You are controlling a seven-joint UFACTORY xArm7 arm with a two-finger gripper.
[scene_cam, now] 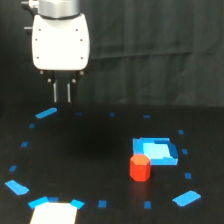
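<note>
My gripper (62,98) hangs high at the upper left of the view, well above the dark table. Its two thin fingers point down with a narrow gap between them, and nothing shows in that gap. A red block (140,170) with a six-sided top stands on the table right of centre. Just behind it lies a blue square tray (171,160) with a pale blue inside; the block hides part of its front left edge.
A cream-coloured square object (52,213) is cut off by the bottom edge. Flat blue tape pieces, among them one at the right (186,198) and one at the left (16,187), mark the table. Its middle is clear.
</note>
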